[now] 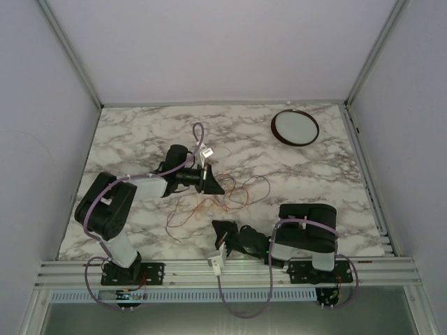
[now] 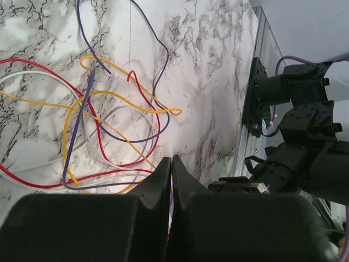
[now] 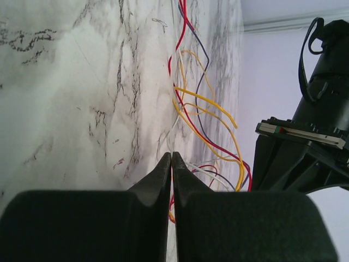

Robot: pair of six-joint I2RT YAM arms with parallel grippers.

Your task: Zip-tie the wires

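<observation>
Thin red, orange, purple and white wires [image 2: 101, 136] lie in loose, crossing loops on the marble table. My left gripper is shut over the middle of the loops. Its fingers cover part of the wires, and whether any strand is between the tips cannot be made out. Near the front of the table, my right gripper [image 1: 214, 225] is also shut. Nothing shows between its tips, and the wires [image 3: 204, 117] run beyond and to the right of them, some passing close to the left gripper. I cannot clearly make out a zip tie.
A round white dish with a dark rim [image 1: 295, 128] sits at the back right. Apart from the dish, the right and back parts of the table [image 1: 318, 178] are bare. Both arms come in close to each other at the wires, and a metal rail [image 1: 209, 267] bounds the front.
</observation>
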